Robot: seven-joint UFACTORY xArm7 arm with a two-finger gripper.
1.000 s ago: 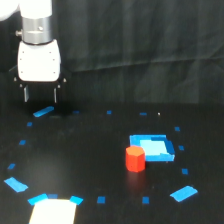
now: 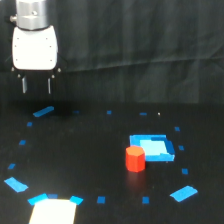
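My gripper (image 2: 39, 86) hangs in the upper left, in front of the dark curtain. Its two thin dark fingers stand well apart, open with nothing visible between them. To the right of centre sits a red six-sided block (image 2: 135, 159) on the black table. Right behind it is a blue square tray or frame (image 2: 170, 153) with a white patch (image 2: 154, 147) inside. In this view the block overlaps the tray's near left corner; whether they touch I cannot tell. The gripper is far to the left of both and higher up.
A pale, bright square (image 2: 52, 212) is cut off by the bottom edge at the left. Blue tape pieces (image 2: 183, 193) and small blue marks are scattered on the black table (image 2: 85, 155). The table's middle left is clear of objects.
My gripper has moved up and slightly left, staying open. The red block, the blue tray and the pale square have not moved.
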